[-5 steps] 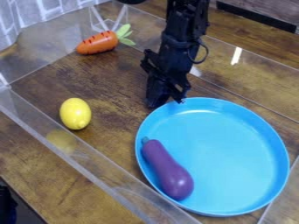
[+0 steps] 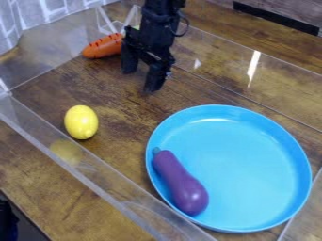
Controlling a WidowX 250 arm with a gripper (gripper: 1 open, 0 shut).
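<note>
The black gripper (image 2: 142, 68) hangs open over the back middle of the wooden surface, just right of an orange carrot (image 2: 102, 46), whose top is mostly hidden behind it. A yellow lemon-like object (image 2: 81, 120) lies at the left. A purple eggplant (image 2: 182, 182) lies in a blue plate (image 2: 251, 151) at the front right.
Clear plastic walls edge the wooden surface (image 2: 126, 104) at left and right. The middle between the lemon and the plate is bare, as is much of the area right of the arm.
The gripper has moved back and to the left, away from the plate toward the carrot. The carrot, lemon, eggplant and plate look unmoved.
</note>
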